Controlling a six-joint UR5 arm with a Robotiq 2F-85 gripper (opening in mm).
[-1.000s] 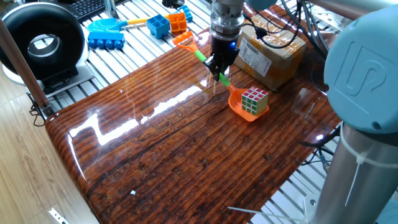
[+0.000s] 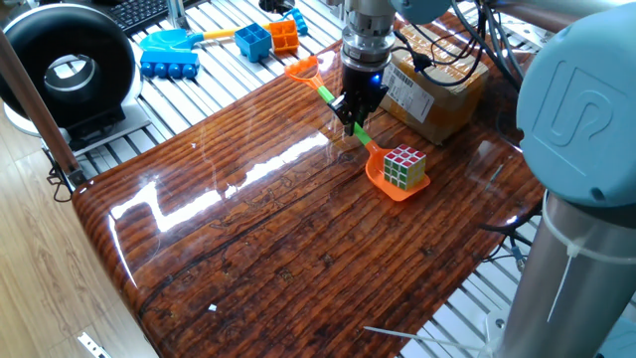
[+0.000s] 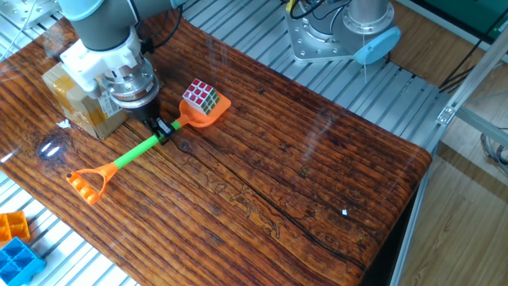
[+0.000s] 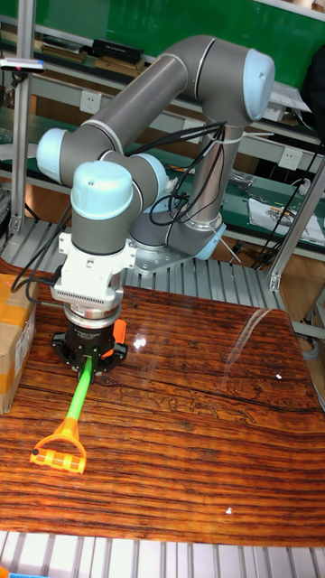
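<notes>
My gripper (image 3: 163, 133) is shut on the green handle (image 3: 136, 152) of a toy shovel, pointing down over the table. The shovel has an orange grip (image 3: 93, 183) at one end and an orange scoop (image 2: 399, 190) at the other. A Rubik's cube (image 2: 404, 168) with red, white and green faces sits in the scoop. In exterior view 3 the gripper (image 4: 89, 360) hides most of the scoop and the cube cannot be seen. Whether the scoop touches the table is hard to tell.
A cardboard box (image 2: 433, 92) stands close beside the gripper. Blue and orange toy blocks (image 2: 268, 40) and a blue toy shovel (image 2: 179, 40) lie on the slatted metal surface beyond the table edge. Most of the glossy wooden table (image 3: 302, 171) is clear.
Gripper and shovel have shifted slightly right and down together in exterior view 1. The cube has moved slightly down and left, still in the scoop.
</notes>
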